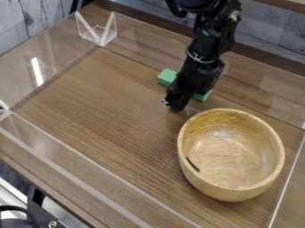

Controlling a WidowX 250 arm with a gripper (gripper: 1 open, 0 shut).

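Observation:
The black robot arm [205,58] reaches down from the back to the gripper [177,101], whose tips are low over the wooden table, just behind the bowl. A green object [168,77] lies partly hidden under the arm, showing on either side of it. Whether the fingers are open or shut, or touch the green object, is too small and dark to tell.
A large cream bowl [231,181] takes up the front right. A clear angular object [98,31] sits at the back left. The table's left and middle are otherwise bare, with raised walls at the back.

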